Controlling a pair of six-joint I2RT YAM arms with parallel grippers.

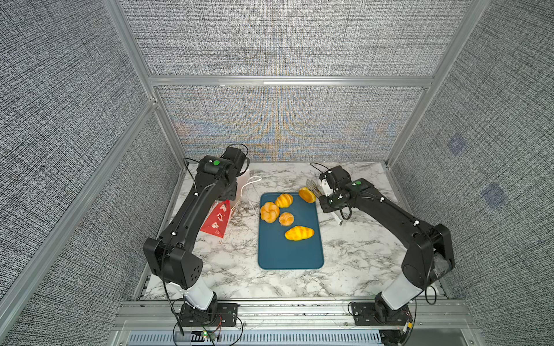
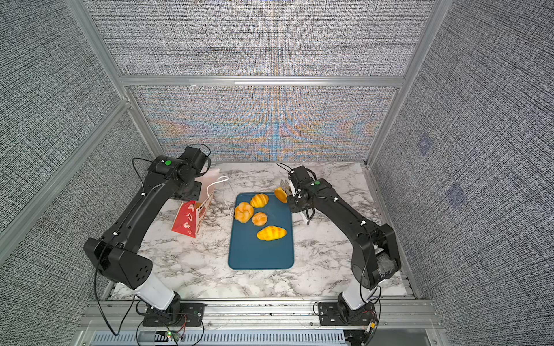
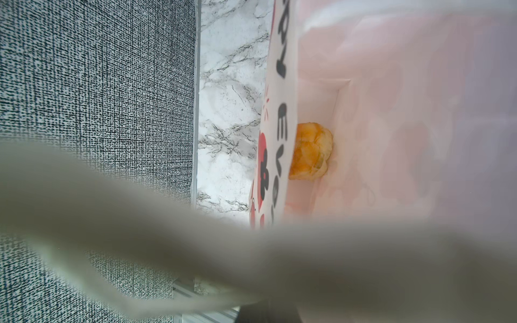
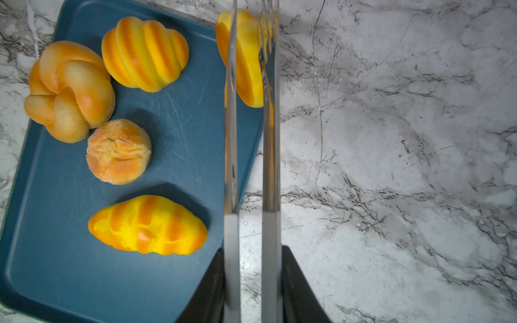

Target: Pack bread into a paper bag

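Note:
The red-and-white paper bag (image 1: pixel 218 221) stands at the left, its mouth toward the left wrist camera. Inside it lies a golden bun (image 3: pixel 311 150). My left gripper, shut, is at the bag's upper part; a blurred pale strap hides most of it, so whether bag paper is between its fingers is unclear. My right gripper is holding tongs (image 4: pixel 272 183). Their far ends reach an orange-yellow bread (image 4: pixel 249 80) at the tray's back right corner, one arm overlapping it and the other along its right side. Firm contact is hard to judge.
On the blue tray (image 1: pixel 288 257) are a knotted bun (image 4: pixel 72 91), a ridged roll (image 4: pixel 144 53), a small round bun (image 4: pixel 119 151) and a long yellow loaf (image 4: pixel 148 224). A white bag handle (image 1: pixel 252 180) sticks out toward the tray. Marble table right of the tray is clear.

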